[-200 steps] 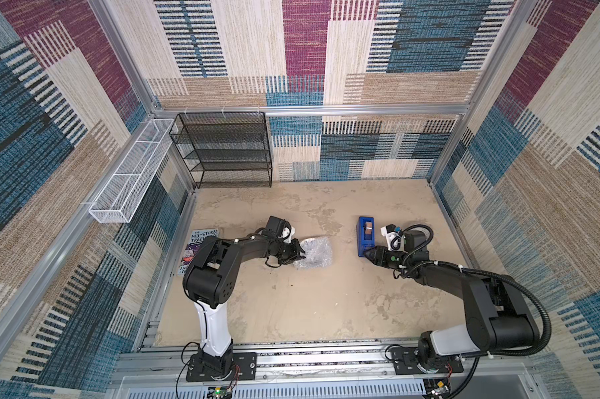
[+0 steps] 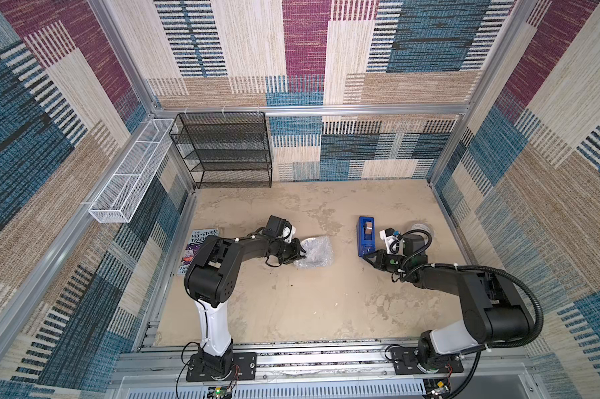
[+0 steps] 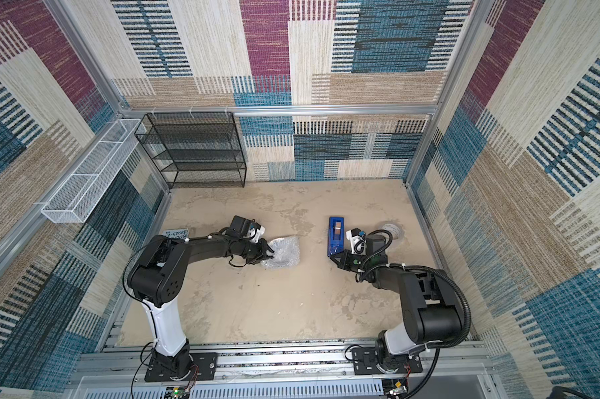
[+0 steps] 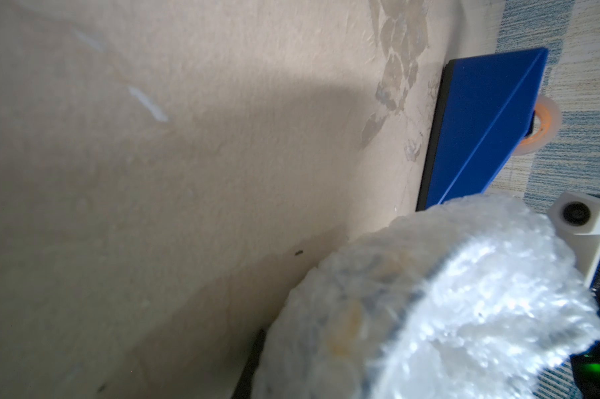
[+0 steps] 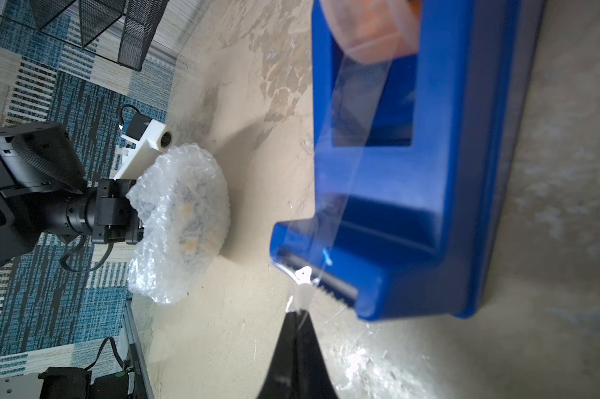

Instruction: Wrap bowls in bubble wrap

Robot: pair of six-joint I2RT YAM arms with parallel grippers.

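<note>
A bubble-wrapped bundle [image 2: 317, 252] sits mid-table with my left gripper [image 2: 302, 252] shut on its left side. The bundle [image 4: 473, 299] hides most of those fingers in the left wrist view; faint orange and blue shows through the wrap. To the right stands a blue tape dispenser [image 5: 406, 199] with an orange-cored roll [image 5: 373, 30]. Clear tape [image 5: 336, 199] runs from the roll over the serrated cutter. Its free end meets the fingertips of my right gripper, which is shut just in front of the cutter.
A roll of bubble wrap [image 3: 391, 230] lies right of the dispenser, behind the right arm. A book [image 2: 197, 247] lies at the left edge, partly under the left arm. A black mesh shelf [image 2: 223, 149] stands at the back left. The front middle table is clear.
My right gripper has shifted slightly to the left and toward the table's front, along the dispenser's front end. The left arm and the bundle have not moved.
</note>
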